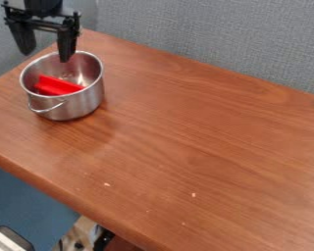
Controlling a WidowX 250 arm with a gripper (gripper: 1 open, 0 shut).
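Note:
A steel pot (pixel 81 102) with a wire handle sits at the left of the wooden table, holding a red elongated object (pixel 59 85) lying inside it. My gripper (pixel 44 51) hangs above the pot's back rim at the top left, its dark fingers spread open with nothing visible between them.
The rest of the wooden table (pixel 212 147) is bare. A grey padded wall (pixel 226 29) runs along the back. Beyond the near left edge is a blue floor (pixel 28 196) with some small clutter at the bottom.

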